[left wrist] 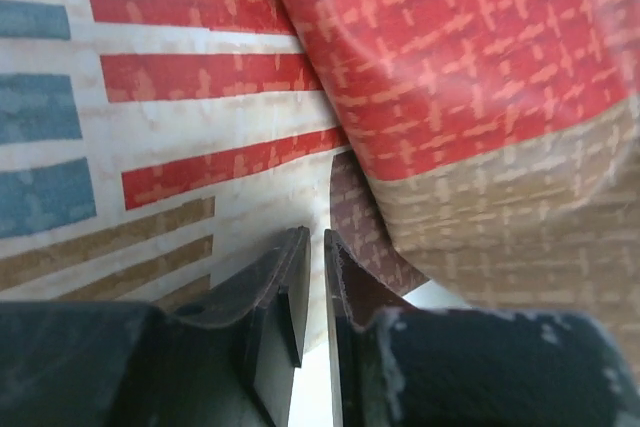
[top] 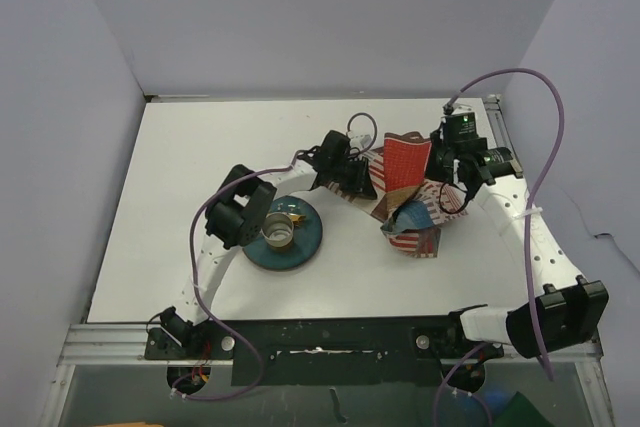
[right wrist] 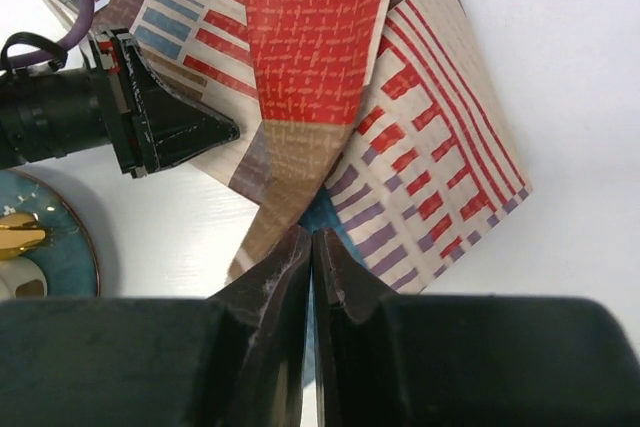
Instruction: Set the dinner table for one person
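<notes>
A striped placemat in red, tan, blue and brown (top: 405, 162) lies crumpled on the right half of the white table, a red-and-tan panel folded up along its middle. My left gripper (top: 368, 189) is over the placemat's left part; in the left wrist view its fingertips (left wrist: 296, 247) stand a narrow gap apart, with only background between them. My right gripper (top: 434, 162) is by the red fold's right side. In the right wrist view its fingers (right wrist: 290, 277) meet, with no cloth visible between the tips, and they hide part of the placemat's blue section.
A teal plate (top: 312, 247) holding a metal cup (top: 278, 230) and yellow-handled cutlery (top: 296, 217) stands left of the placemat, partly under my left arm. The table's left (top: 160, 207) and front middle are bare.
</notes>
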